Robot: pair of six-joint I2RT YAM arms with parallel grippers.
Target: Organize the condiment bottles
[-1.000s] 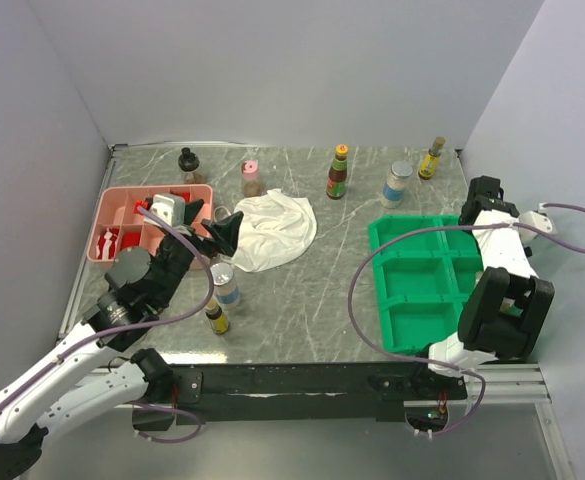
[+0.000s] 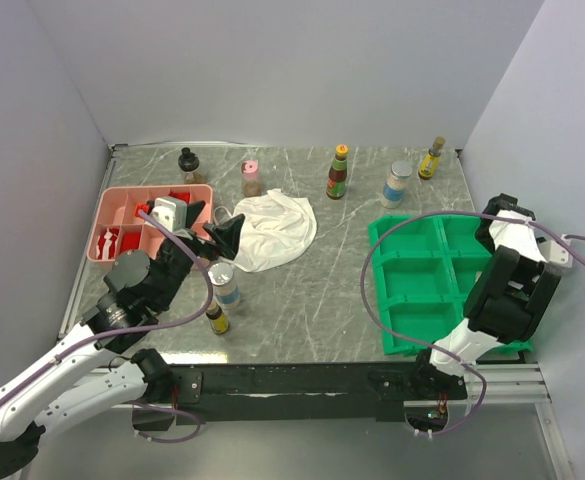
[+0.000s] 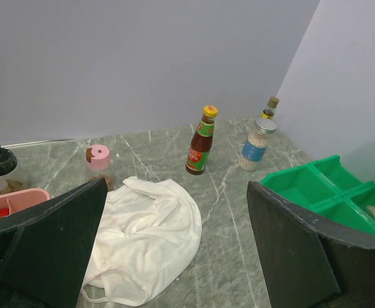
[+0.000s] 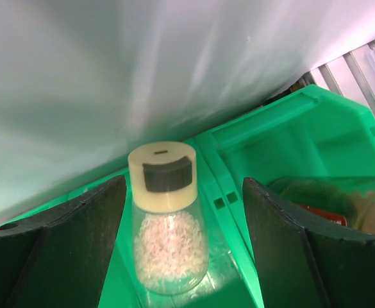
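Note:
In the right wrist view, a clear bottle with a cream lid (image 4: 168,224) stands in a compartment of the green tray (image 4: 229,192), ahead of and between the fingers of my open right gripper. A second clear bottle (image 4: 341,199) lies partly hidden behind the right finger. My left gripper is open and empty, over the left part of the counter. At the back stand a red sauce bottle (image 2: 338,172), a blue-labelled jar (image 2: 396,184) and a yellow-labelled bottle (image 2: 431,158). To the left are a pink-capped jar (image 2: 251,179) and a dark-capped bottle (image 2: 190,164).
A white cloth (image 2: 272,232) lies mid-left. Near the left arm stand another jar (image 2: 224,285) and a small dark bottle (image 2: 217,319). A pink tray (image 2: 102,225) holds red items. Walls bound the back and right; the counter's centre is bare.
My right gripper has moved to the right and slightly toward the front, close to the right wall. The left arm has barely moved, and the bottles outside the green tray stay put.

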